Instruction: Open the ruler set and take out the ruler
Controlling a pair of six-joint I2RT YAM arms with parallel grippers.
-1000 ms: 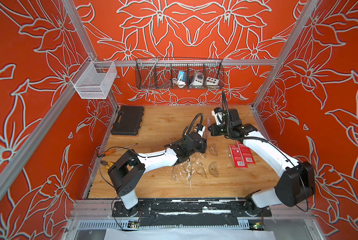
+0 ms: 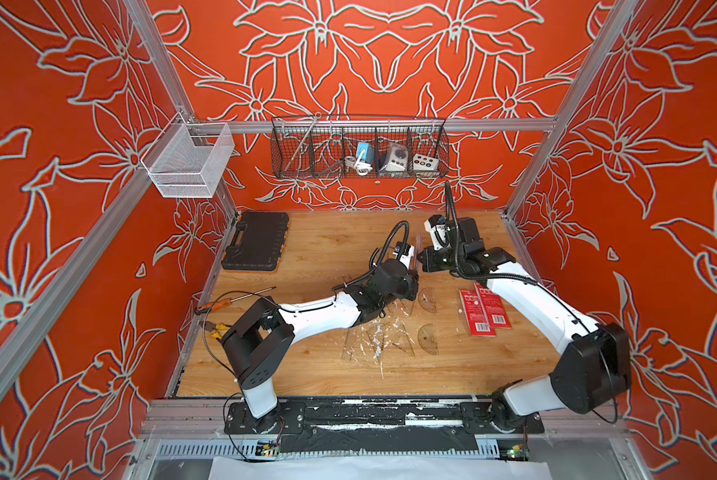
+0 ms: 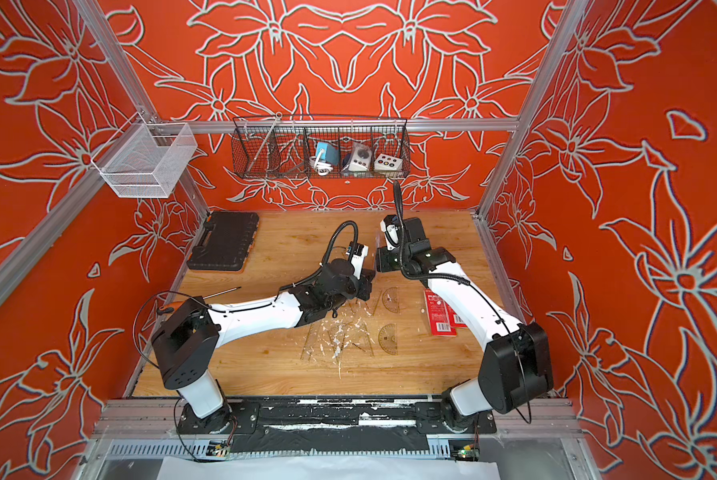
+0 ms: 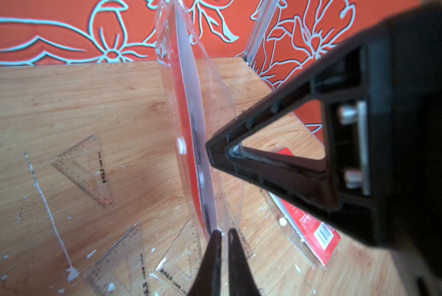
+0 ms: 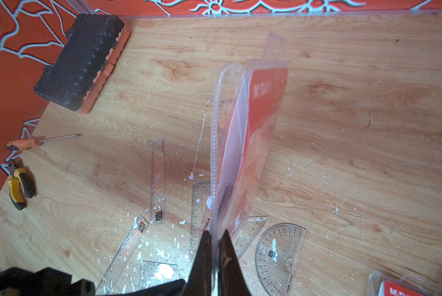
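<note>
The ruler set, a clear plastic sleeve with a red and white card, stands on edge between my grippers. In the right wrist view, my right gripper is shut on the sleeve's thin clear edge. The left wrist view shows my left gripper shut at the sleeve's lower end, with a strip of clear plastic between its fingertips. There the right gripper reaches in from the right. A clear sheet bows away from the card. I cannot make out a ruler inside the sleeve.
Loose clear rulers, set squares and protractors lie below among white flakes. Red packets lie at the right. A black case, screwdriver and pliers are at the left. The back table is clear except for the black case at the left.
My left gripper has shifted slightly toward the right and is closer to the right one. The right arm has hardly moved, and the sleeve stays upright.
</note>
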